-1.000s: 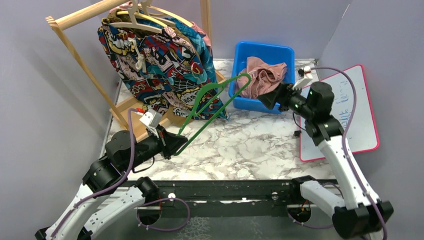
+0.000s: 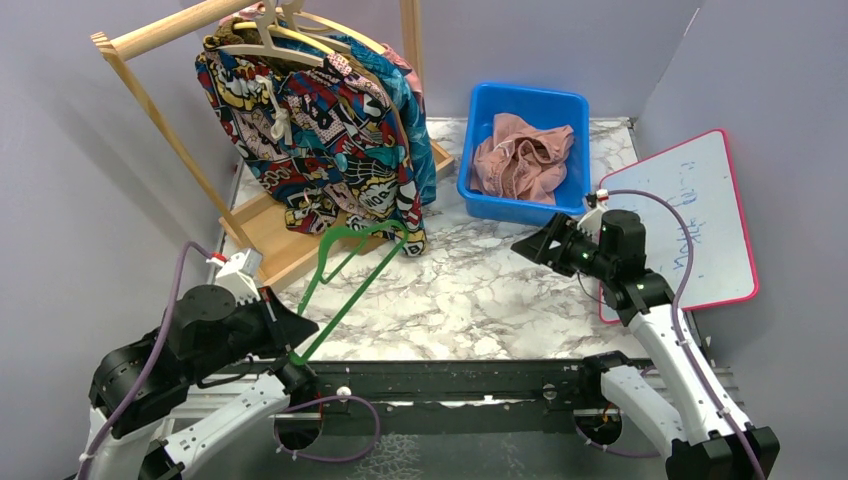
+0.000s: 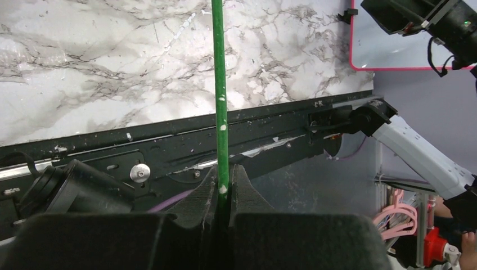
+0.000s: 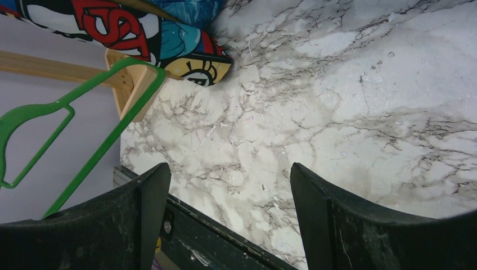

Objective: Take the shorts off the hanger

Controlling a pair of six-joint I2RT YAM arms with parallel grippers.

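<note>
A bare green hanger is held at one end by my left gripper, which is shut on it. In the left wrist view the hanger's green bar runs straight up from between the fingertips. Crumpled pink cloth, apparently the shorts, lies inside the blue bin. To the bin's front, over the table, my right gripper stands open, with only bare marble showing between its fingers. The hanger's far end shows at the left of the right wrist view.
A wooden rack at the back left carries several hung garments, with a patterned pair in front. A whiteboard leans at the right. The marble table is clear in the middle.
My left arm has drawn back toward the front left, taking the green hanger away from the bin. My right gripper has shifted forward, off the bin's edge. The pink cloth stays in the bin.
</note>
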